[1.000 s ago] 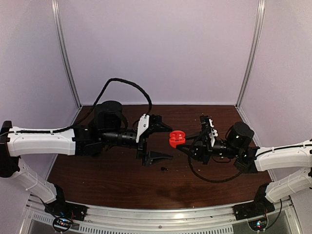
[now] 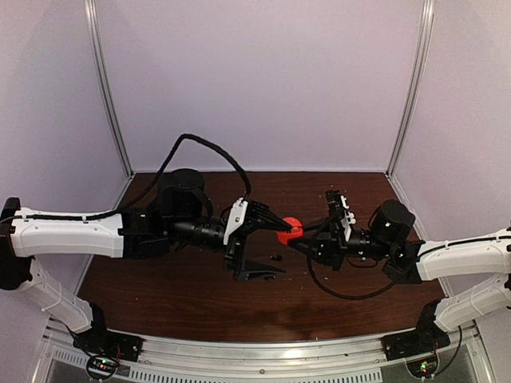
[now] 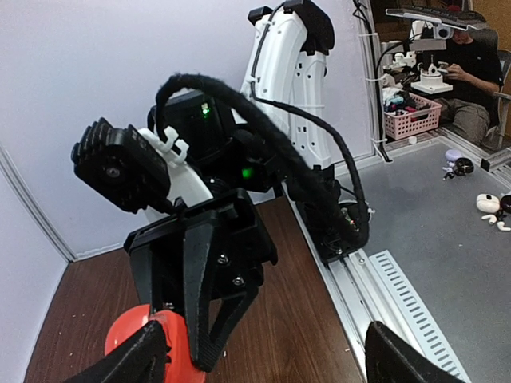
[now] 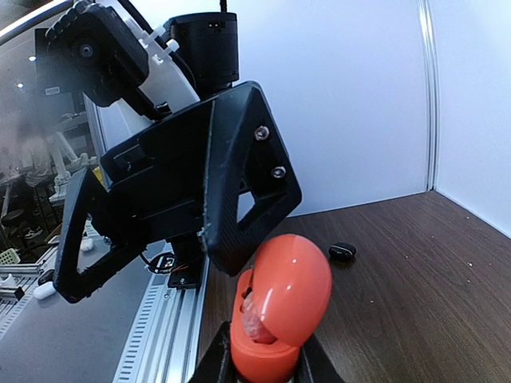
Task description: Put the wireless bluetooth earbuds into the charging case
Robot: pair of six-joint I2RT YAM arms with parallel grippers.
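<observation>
The red charging case (image 4: 291, 291) is pinched in my right gripper (image 2: 293, 237), off the table. In the right wrist view its rounded lid stands partly closed over the base, with a gap at the left. What sits inside cannot be made out clearly. My left gripper (image 2: 284, 250) is open, and its upper finger (image 2: 271, 221) reaches the case's lid in the top view. The left wrist view shows the case (image 3: 182, 351) beside one of the left fingers (image 3: 132, 363). A small glossy black piece (image 4: 342, 251) lies on the table; whether it is an earbud, I cannot tell.
The dark wooden table (image 2: 200, 303) is mostly bare around both arms. Several small items, among them a white one (image 3: 487, 203), lie on a grey surface outside the front rail (image 3: 415, 315).
My left gripper has moved toward the front and slightly right, its upper finger now over the case. The case's grooved inside, visible earlier, is now largely covered. The right arm has stayed in place.
</observation>
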